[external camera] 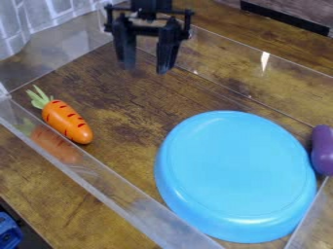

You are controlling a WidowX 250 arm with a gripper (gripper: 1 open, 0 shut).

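Observation:
My dark gripper point(147, 56) hangs at the top of the view, above the back part of the tray, its two fingers apart with nothing visible between them. An orange carrot point(65, 121) with a green top lies at the left, apart from the gripper. A large light blue disc point(235, 175), like an upturned plate or lid, fills the lower right. A purple eggplant-like object point(321, 149) sits at the right edge, partly cut off.
Clear walls point(111, 190) run around the wooden surface point(150, 112). The middle between the carrot, disc and gripper is free. A dark blue object point(7, 233) shows at the lower left corner, outside the wall.

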